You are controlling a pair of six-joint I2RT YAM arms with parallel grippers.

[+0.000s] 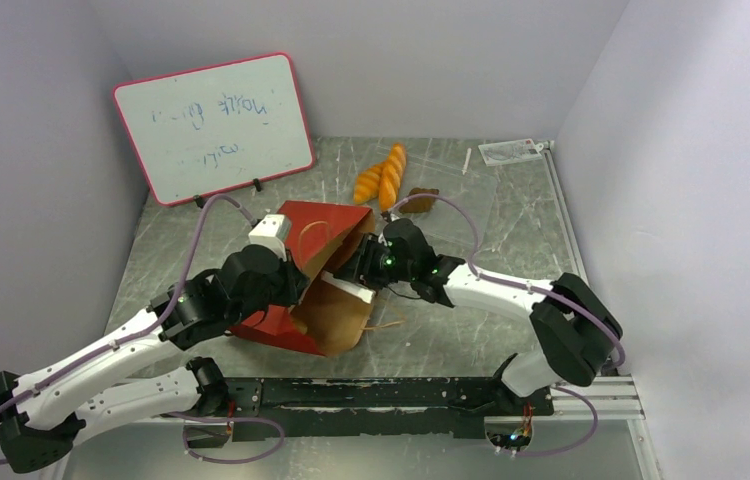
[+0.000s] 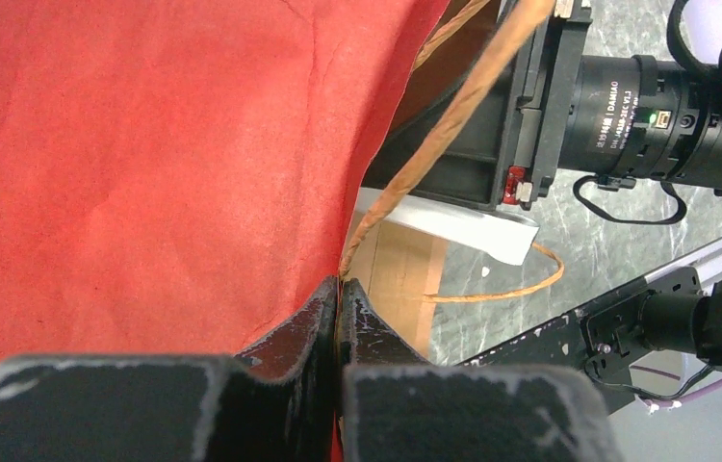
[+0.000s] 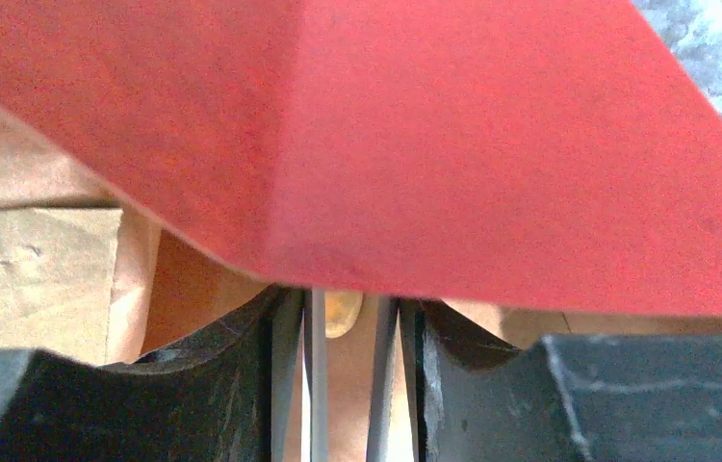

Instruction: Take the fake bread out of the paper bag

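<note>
The red paper bag (image 1: 306, 225) lies on its side with its brown mouth turned right. My left gripper is shut on the bag's rim at a twisted paper handle (image 2: 434, 144). The right gripper reaches into the mouth, its fingers (image 3: 290, 385) a little apart. Past the gap between them, a small yellowish piece of what looks like bread (image 3: 342, 313) shows deeper in the bag; most of it is hidden. Outside, two golden loaves (image 1: 392, 178) and a brown flat piece (image 1: 419, 201) rest on the table behind the bag.
A whiteboard (image 1: 216, 125) with a pink frame stands at the back left. The table's right side (image 1: 521, 230) is clear. In the right wrist view, a red bag wall (image 3: 492, 164) hangs close over the fingers.
</note>
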